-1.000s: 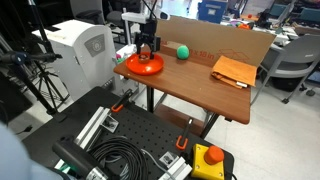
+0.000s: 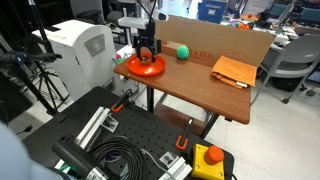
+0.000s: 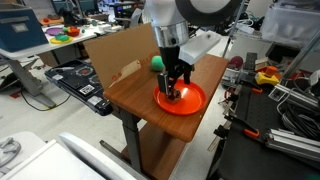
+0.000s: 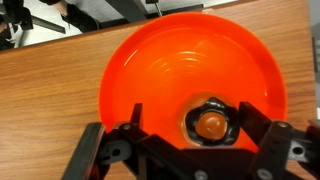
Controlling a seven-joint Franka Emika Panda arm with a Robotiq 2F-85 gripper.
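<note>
A round orange plate (image 2: 146, 67) lies near the left end of the wooden table. On it sits a small dark ring-like object (image 4: 210, 124) with an orange middle, toward the plate's near right part in the wrist view. My gripper is open, its dark fingers apart on either side of this object and nothing held between them. In the second exterior view the gripper (image 3: 174, 88) hangs low over the plate (image 3: 196, 99). The arm and fingers partly cover the small object there, and its exact gap from the fingertips cannot be judged.
A green round object (image 2: 182, 52) stands behind the plate by an upright cardboard panel (image 2: 215, 40). Folded orange cloth (image 2: 235, 71) lies toward the table's right end. Between plate and cloth the tabletop (image 2: 195, 83) is bare.
The arm over the plate has shifted only slightly. The plate, the green object and the cloth stay where they were.
</note>
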